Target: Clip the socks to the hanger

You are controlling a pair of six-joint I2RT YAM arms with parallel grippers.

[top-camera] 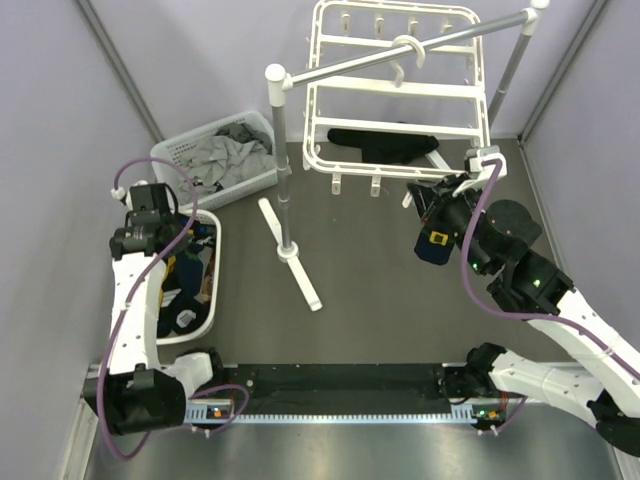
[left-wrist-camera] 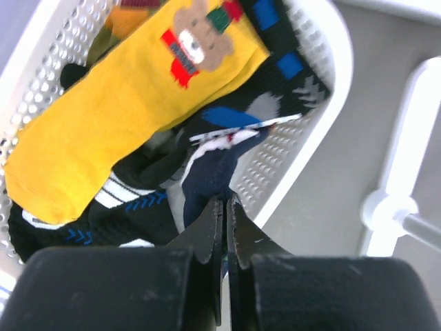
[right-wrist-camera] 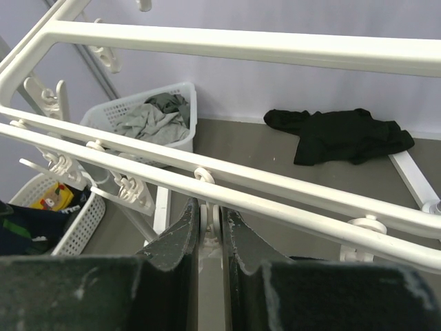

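In the left wrist view my left gripper is shut above the sock basket (left-wrist-camera: 337, 89). A navy sock (left-wrist-camera: 210, 169) with a white and red band tapers up to its fingertips and looks pinched there. A yellow sock (left-wrist-camera: 103, 131) with a bear face lies among dark socks. At the near edge of the white hanger (top-camera: 310, 105), my right gripper is shut on a white clip (right-wrist-camera: 211, 241). Below that gripper, in the top view, hangs a navy sock (top-camera: 433, 247) with a yellow patch; its clipped end is hidden.
Behind the sock basket stands another white basket (top-camera: 165, 155) with grey cloth. The hanger's stand pole (top-camera: 283, 180) rises between the baskets and the right arm. Black clothing (right-wrist-camera: 344, 136) lies on the floor at the back. Several empty clips (right-wrist-camera: 131, 189) hang along the hanger edge.
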